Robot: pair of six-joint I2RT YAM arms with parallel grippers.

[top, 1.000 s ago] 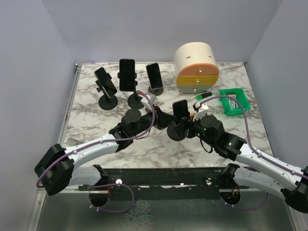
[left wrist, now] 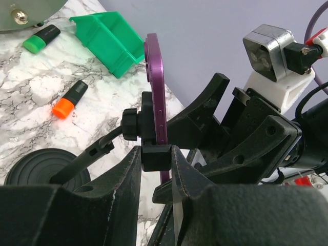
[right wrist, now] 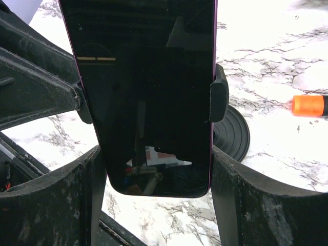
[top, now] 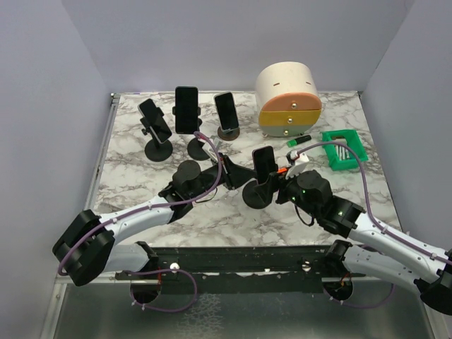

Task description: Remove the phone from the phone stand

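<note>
The purple phone [top: 265,161] [left wrist: 159,97] [right wrist: 146,87] stands upright in the middle of the table, in a black stand with a round base [top: 256,199] [left wrist: 46,169]. My right gripper [top: 272,189] is shut on the phone's lower part, which fills the space between its fingers. From the left, my left gripper [top: 240,178] is shut on a black part of the stand's holder, just beside the phone.
Three other stands with phones [top: 186,109] stand at the back left. A rounded cabinet [top: 288,99], markers [left wrist: 72,97] and a green bin [top: 345,159] are at the right. The front left of the table is clear.
Both grippers and the phone with its stand have shifted very slightly over the last second; the grips look the same.
</note>
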